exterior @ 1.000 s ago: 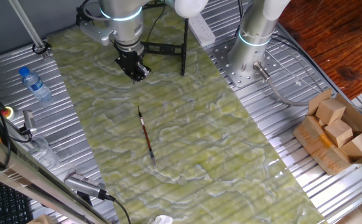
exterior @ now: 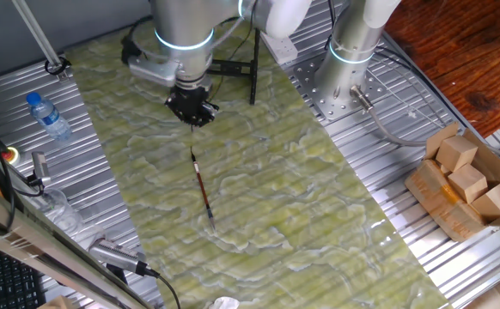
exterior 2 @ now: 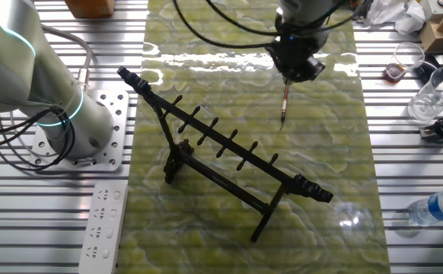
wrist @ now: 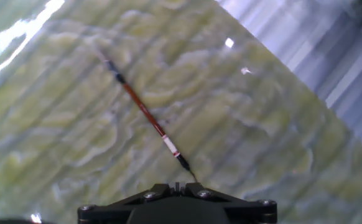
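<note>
A brush (exterior: 202, 190) with a reddish-brown handle, a white label and a dark tip lies on the green marbled mat. Slanting across the wrist view, the same brush (wrist: 145, 112) has its dark tip just ahead of my gripper. My gripper is shut, its fingertips together at the bottom middle, with nothing seen between them. In the first exterior view the gripper (exterior: 192, 125) hangs above the mat, a short way beyond the brush's tip end and apart from it. From the other side, the gripper hides part of the brush (exterior 2: 285, 105).
A black rack (exterior 2: 214, 137) with several pegs stands on the mat (exterior: 301, 232) near the robot's base. Wooden blocks fill a cardboard box (exterior: 439, 206) at the right. A water bottle (exterior: 51, 118) is off the mat's left edge. The mat around the brush is clear.
My gripper has shifted slightly right and down in the first exterior view, closer to the brush's tip end. The brush, rack and box have not moved.
</note>
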